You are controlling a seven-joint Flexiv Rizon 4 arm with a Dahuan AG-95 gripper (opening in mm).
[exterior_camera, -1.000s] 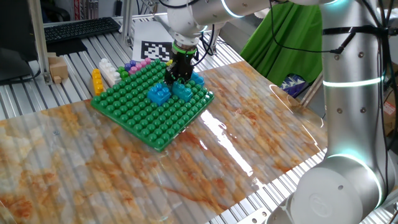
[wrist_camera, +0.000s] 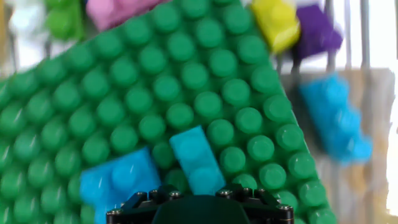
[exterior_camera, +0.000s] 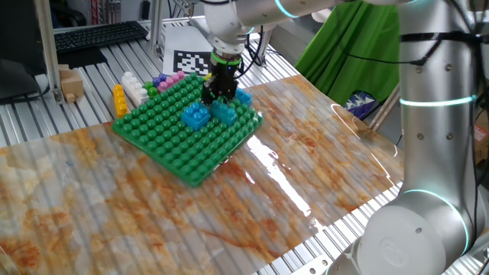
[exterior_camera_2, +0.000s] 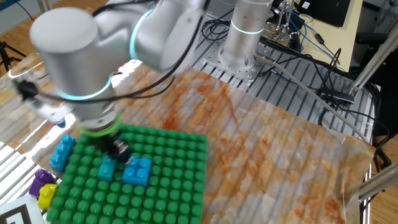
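Note:
The green studded baseplate lies on the table. A blue brick and a narrower teal brick stand close together on it. My gripper points down at the teal brick, right by its far side. From the other side, the gripper hides part of the plate just behind the teal brick and the blue brick. In the wrist view the teal brick reaches to the gripper's dark body, which covers its near end. Whether the fingers touch it is hidden.
Off the plate's edge lie a blue brick, a yellow brick and a purple brick. Pink, green, white and orange bricks line another edge. The marbled table in front is clear.
The upright arm link has shifted slightly right. My gripper stays beside the teal brick, and both bricks remain on the plate.

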